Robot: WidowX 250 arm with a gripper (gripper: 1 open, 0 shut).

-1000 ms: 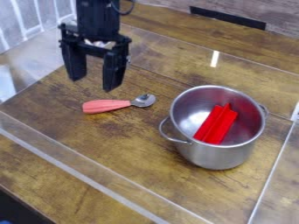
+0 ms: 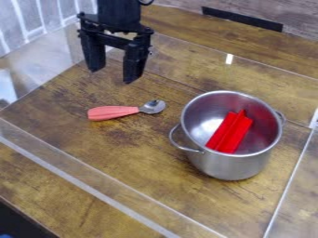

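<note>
My black gripper (image 2: 114,61) hangs at the upper left over the wooden table, open, with nothing visible between its fingers. Below it and slightly right, a spoon (image 2: 118,112) with a coral-red handle and metal bowl lies on the table, apart from the gripper. On the right stands a steel pot (image 2: 229,162) with side handles, holding red bars (image 2: 230,131) lying side by side.
The wooden table (image 2: 112,177) is clear in the lower left and at the back right. A pale, see-through edge runs along the left side.
My gripper has moved up and back in the view, away from the spoon. The spoon and pot look unchanged.
</note>
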